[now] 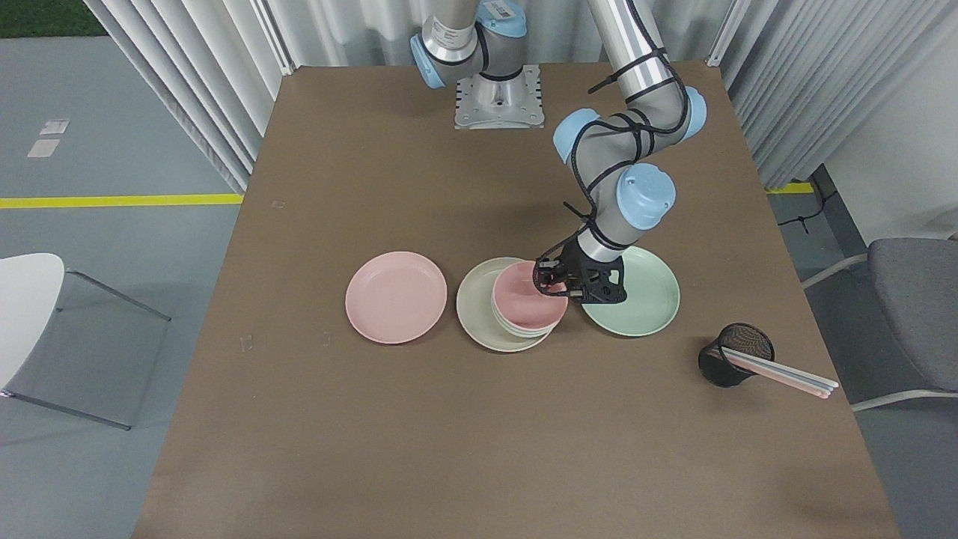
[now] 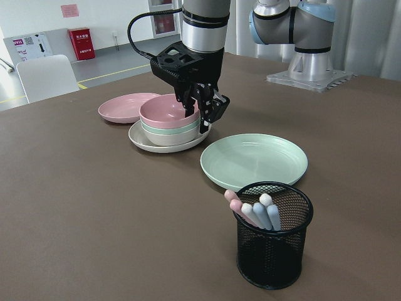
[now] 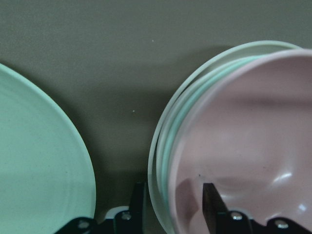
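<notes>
My gripper is open, low over the right rim of a stack of bowls: a pink bowl on top of a mint bowl and a white bowl, all on a cream plate. In the wrist view one finger sits inside the pink bowl and the other just outside the nested rims, with the rims between them. Whether the fingertips touch is not clear.
A pink plate lies left of the stack, a mint plate right of it. A black mesh cup of chopsticks stands near the right edge. The front of the table is clear; my arm's base stands at the back.
</notes>
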